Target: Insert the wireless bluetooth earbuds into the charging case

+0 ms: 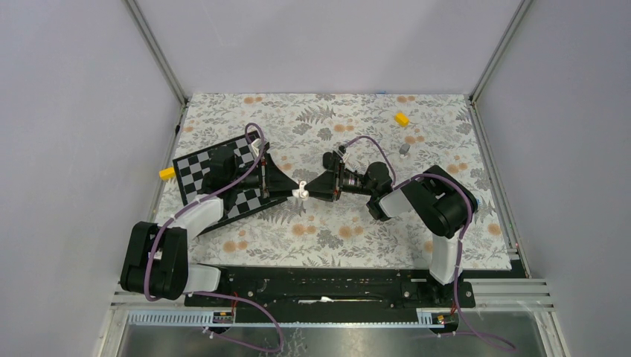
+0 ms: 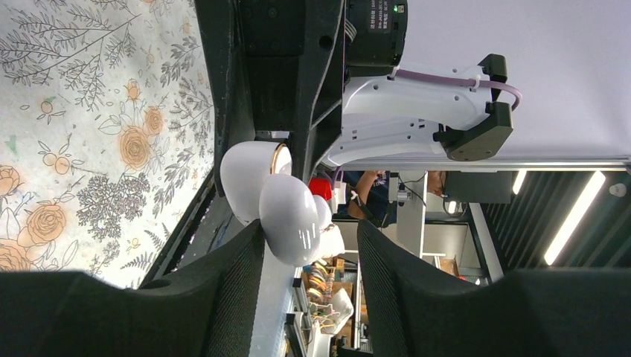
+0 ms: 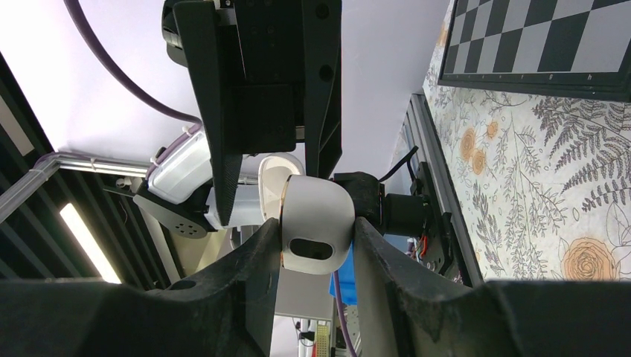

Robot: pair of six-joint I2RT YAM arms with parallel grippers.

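Both grippers meet at the middle of the table. The white charging case is held by my right gripper, which is shut on it; its open lid shows behind it. In the left wrist view a glossy white piece, perhaps an earbud or the lid, sits in front of the case body, at the tips of my left gripper. Its fingers look close around that white piece, but exactly what they grip is hard to tell. In the top view the white case lies between both grippers.
A checkerboard lies under the left arm. A yellow block and a small grey item sit at the back right, a dark round object behind the right gripper. Another yellow block is at the left edge. The front-middle cloth is clear.
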